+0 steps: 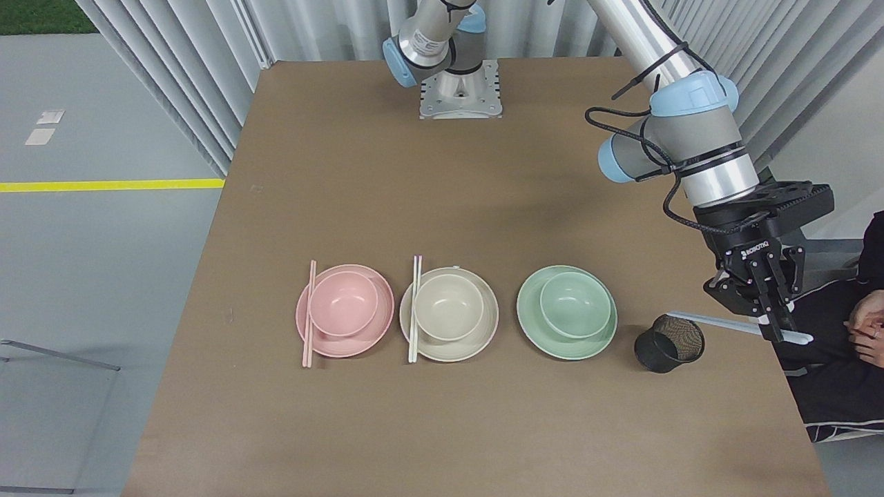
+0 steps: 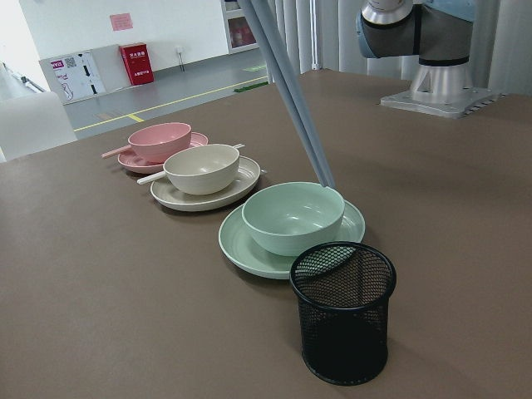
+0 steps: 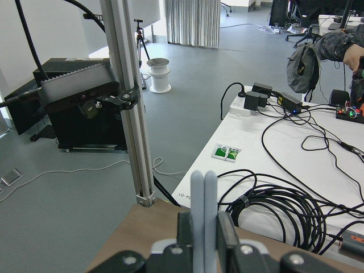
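My gripper (image 1: pixel 769 322) is shut on a pair of pale grey chopsticks (image 2: pixel 301 116), held above the table's right side by the black mesh cup (image 1: pixel 669 343). In the wrist view the chopsticks (image 3: pixel 203 222) lie side by side between the fingers. On the table (image 1: pixel 464 190) stand three place settings: a pink bowl (image 1: pixel 343 302) on a pink plate with pink chopsticks (image 1: pixel 308 315), a cream bowl (image 1: pixel 448 306) on a cream plate with white chopsticks (image 1: pixel 414 310), and a green bowl (image 1: pixel 575 304) on a green plate (image 1: pixel 563 348).
My own arm's base (image 1: pixel 460 99) stands at the back. A seated person (image 1: pixel 839 348) is beside the right edge. The back middle and front of the table are clear. The wrist view shows cables (image 3: pixel 273 213) on a white table beyond.
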